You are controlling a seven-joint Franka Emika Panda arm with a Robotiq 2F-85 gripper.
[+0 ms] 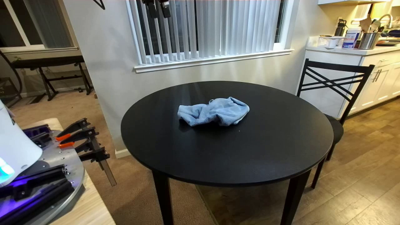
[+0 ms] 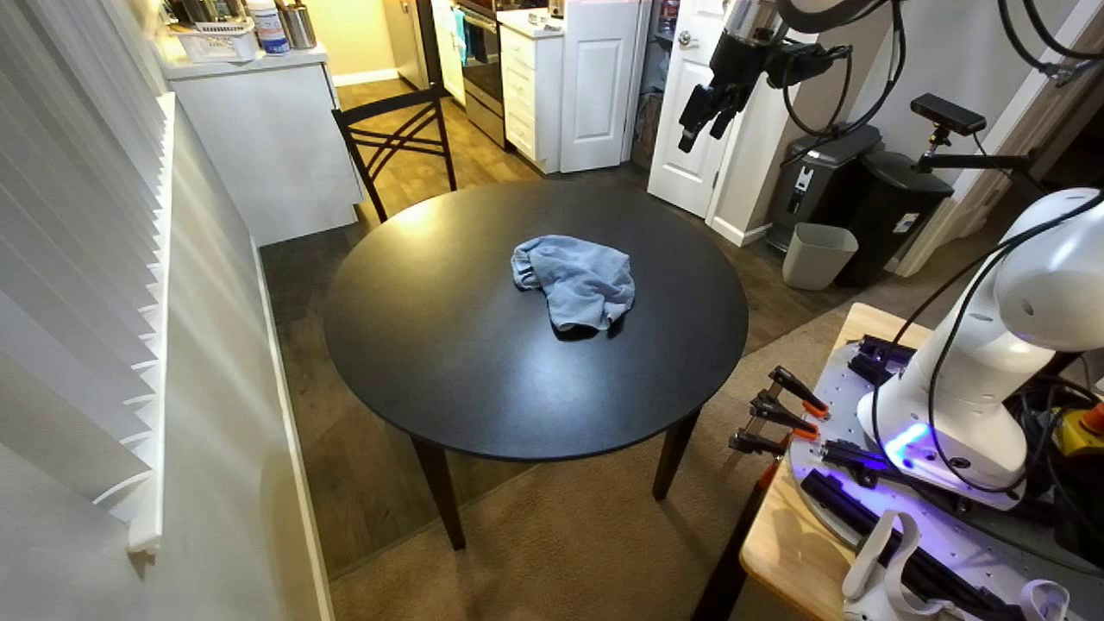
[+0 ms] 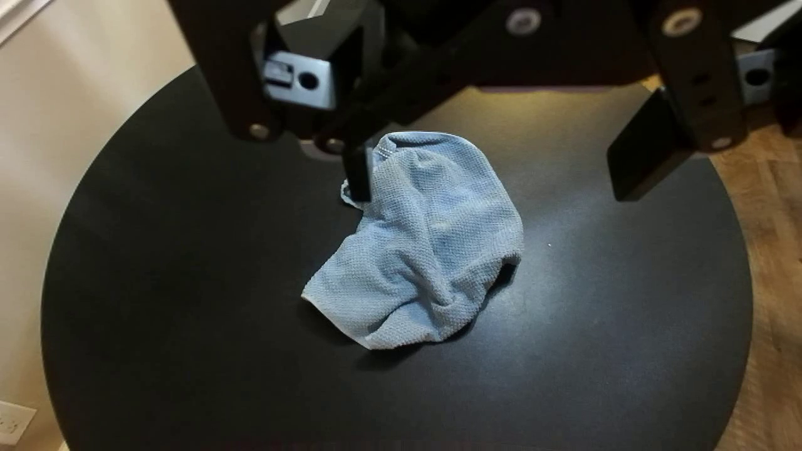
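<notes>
A crumpled light-blue cloth [image 1: 221, 109] rests on the round black table [image 1: 232, 157], left of the tabletop's middle in exterior view 1. In exterior view 2 the same cloth [image 2: 580, 279] lies toward the side nearer the robot base. High above the table, well clear of the cloth, hangs my gripper [image 2: 705, 129]. The wrist view looks down past the gripper: its fingertips stand wide apart, nothing between them, with the cloth [image 3: 428, 240] on the tabletop far below. Only the fingertips show at the top of exterior view 1.
A black chair [image 2: 398, 134] stands at the table's kitchen side. The window blinds [image 1: 232, 30] and wall border another side. My arm's base [image 2: 942, 404] is mounted on a separate wooden stand [image 2: 787, 538] with clamps. Apart from the cloth, the tabletop is clear.
</notes>
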